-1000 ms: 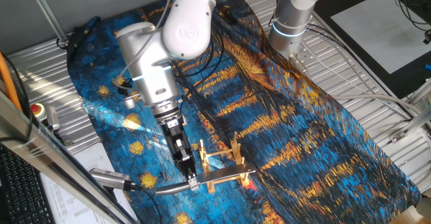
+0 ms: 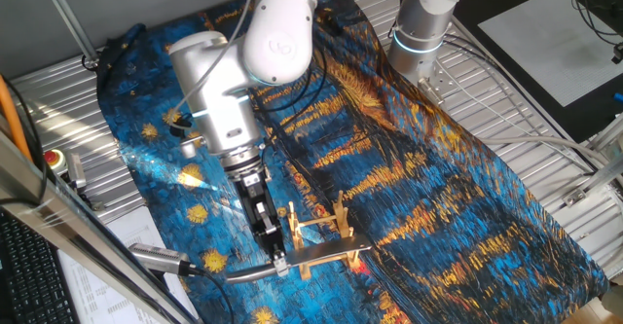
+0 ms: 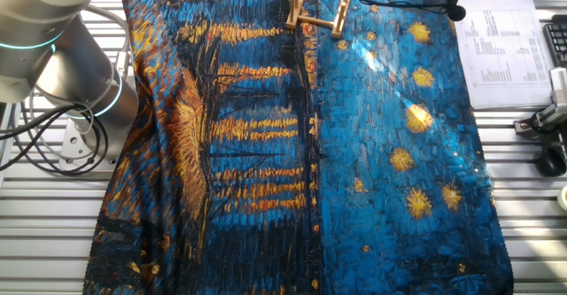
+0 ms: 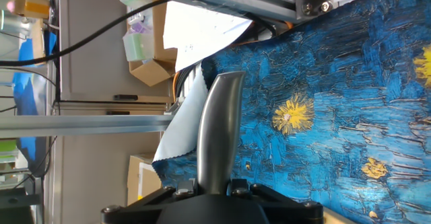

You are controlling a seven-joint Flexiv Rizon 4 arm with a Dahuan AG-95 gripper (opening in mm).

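Observation:
A knife with a curved steel handle [image 2: 250, 273] and a dark flat blade [image 2: 336, 249] reaches across a small wooden rack [image 2: 319, 220]. My gripper [image 2: 280, 263] is shut on the knife near where the handle meets the blade. In the wrist view the shiny handle [image 4: 220, 133] rises from between the fingers of the gripper, while the blade is hidden there. Whether the blade rests on the rack or hovers just over it, I cannot tell. Part of the rack [image 3: 319, 19] shows at the top of the second exterior view, without the knife.
A blue and orange painted cloth [image 3: 399, 242] covers the table, mostly bare. My own arm's base [image 2: 417, 52] stands at the back. Left of the knife are a cabled metal device [image 2: 159, 258], papers and a keyboard [image 2: 34, 275]; a metal post [image 2: 78, 217] crosses the near left.
Over the last second the arm has shifted very slightly, the gripper and knife moving a touch to the right. The rack stays in place, and the grip looks the same.

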